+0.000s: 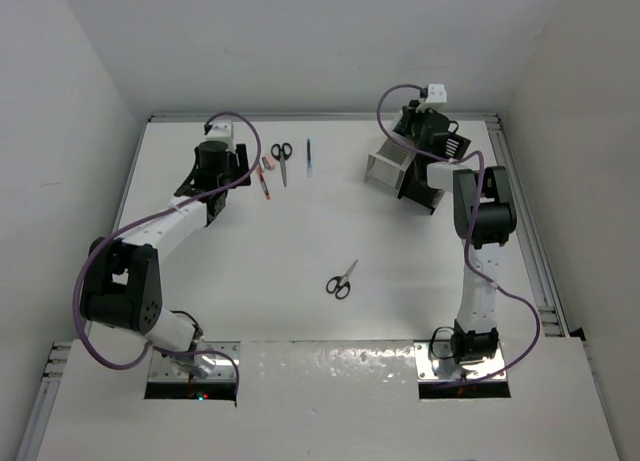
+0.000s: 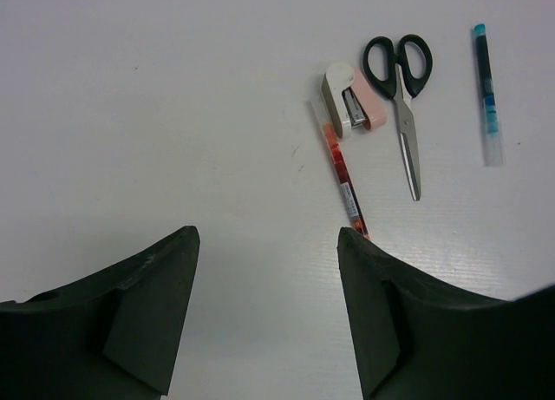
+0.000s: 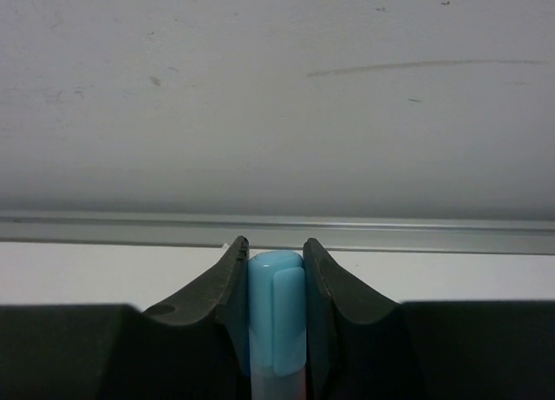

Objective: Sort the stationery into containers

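My right gripper is shut on a light-blue capped pen (image 3: 276, 313), above the group of containers at the back right, a white one (image 1: 388, 166) and black ones (image 1: 420, 193); the arm hides part of them. My left gripper stands open above the table's left part. Beyond its fingers lie a red-orange pen (image 2: 347, 187), a pink-and-white stapler (image 2: 368, 101), black-handled scissors (image 2: 408, 144) and a blue pen (image 2: 486, 79). A second pair of scissors (image 1: 340, 281) lies at the front middle.
The centre of the white table (image 1: 280, 241) is clear. A metal rail and wall stand behind the containers.
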